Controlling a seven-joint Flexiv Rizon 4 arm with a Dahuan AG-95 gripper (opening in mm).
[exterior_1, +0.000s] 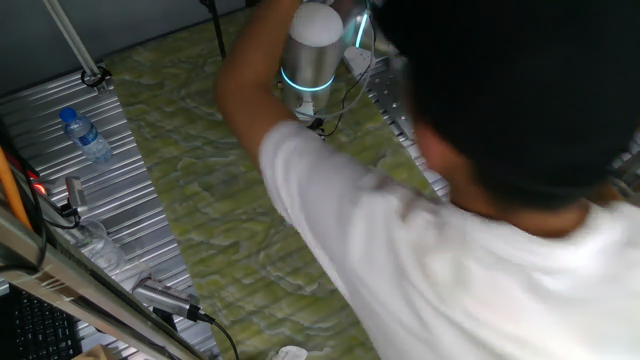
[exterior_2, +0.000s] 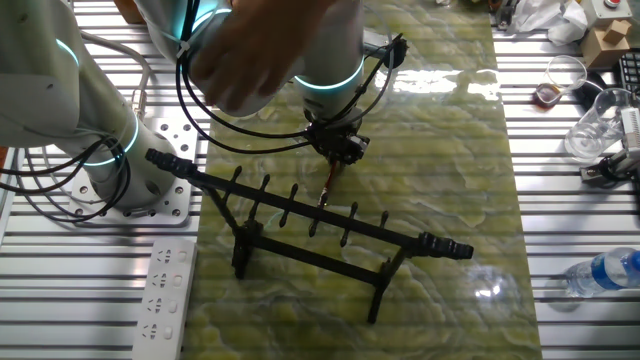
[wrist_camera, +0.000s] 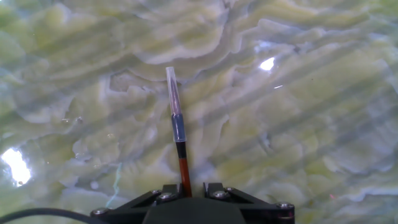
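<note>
My gripper is at the bottom of the wrist view, shut on a slim brush (wrist_camera: 178, 127). The brush has a red-brown handle, a dark collar and a clear cap over its tip, and it points away from the gripper. In exterior view 2 the gripper (exterior_2: 340, 148) is behind a black rack (exterior_2: 315, 258) with several pegs, and the brush (exterior_2: 328, 184) reaches down toward the rack's top bar. Whether the brush touches the rack cannot be told. A person's arm and body hide the gripper in exterior view 1.
A person's hand (exterior_2: 262, 50) is at the arm, and the person's white shirt (exterior_1: 400, 270) covers much of exterior view 1. A white power strip (exterior_2: 165, 300), a water bottle (exterior_2: 603, 272) and clear cups (exterior_2: 600, 125) stand off the green mat (exterior_2: 455, 180).
</note>
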